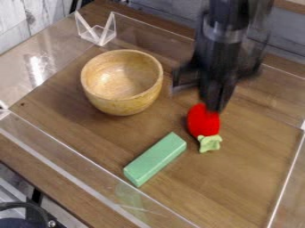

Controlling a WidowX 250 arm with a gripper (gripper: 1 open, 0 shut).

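The dark arm and gripper (pixel 210 96) are motion-blurred at the upper right, above a red object (pixel 204 121) with a pale green part at its front. Whether the fingers are open or shut cannot be told. A wooden bowl (pixel 119 100) sits to the left, and a mint-green block (pixel 155 159) lies at front centre.
The wooden table (pixel 243 183) is bare at the front right and left. Clear walls border it, and a clear plastic piece (pixel 98 28) stands at the back left.
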